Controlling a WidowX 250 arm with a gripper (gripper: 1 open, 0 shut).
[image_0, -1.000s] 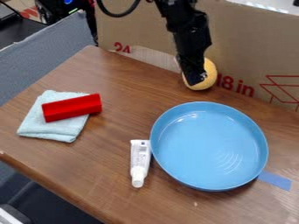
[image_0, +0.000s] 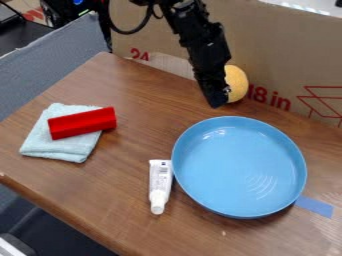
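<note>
The black arm comes down from the top, its gripper (image_0: 215, 94) low at the back of the table, just left of and partly in front of a round yellow object (image_0: 235, 82) by the cardboard backing. The gripper looks shut; nothing clearly shows between its fingers. A blue plate (image_0: 241, 175) lies on the right of the wooden table. A white tube (image_0: 159, 187) lies left of the plate. A red block (image_0: 82, 123) rests on a folded pale cloth (image_0: 54, 147) at the left.
Cardboard (image_0: 294, 65) walls the back of the table (image_0: 94, 200). A piece of blue tape (image_0: 313, 207) is at the right. The table's middle, between cloth and plate, is clear, as is the near left.
Over the last second the gripper moved down slightly beside the yellow object. The other objects have not visibly moved.
</note>
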